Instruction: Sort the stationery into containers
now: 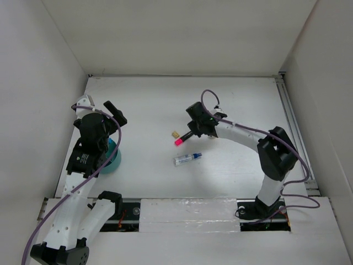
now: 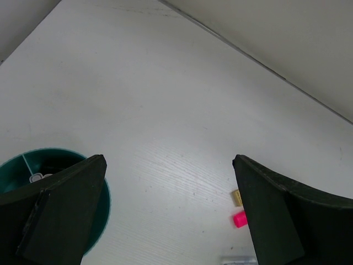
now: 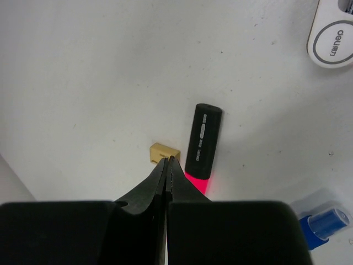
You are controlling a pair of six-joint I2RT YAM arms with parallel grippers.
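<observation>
The black marker with pink cap [image 3: 203,142] lies on the table in the right wrist view. My right gripper is shut with its tips together and nothing between them; the marker is outside, just right of the tips, and its pink end is partly hidden behind the fingers. A small tan block [image 3: 164,152] sits left of the marker. The clear tube with a blue cap [image 1: 186,159] lies nearer the front. Over at the left, my left gripper stands open and empty above the teal container [image 2: 107,215], which has a divider and small items inside.
A white "deli" tool [image 3: 334,43] lies at the upper right of the right wrist view, mostly covered by the arm from above. Table space [image 1: 149,110] between the two arms is free toward the back wall.
</observation>
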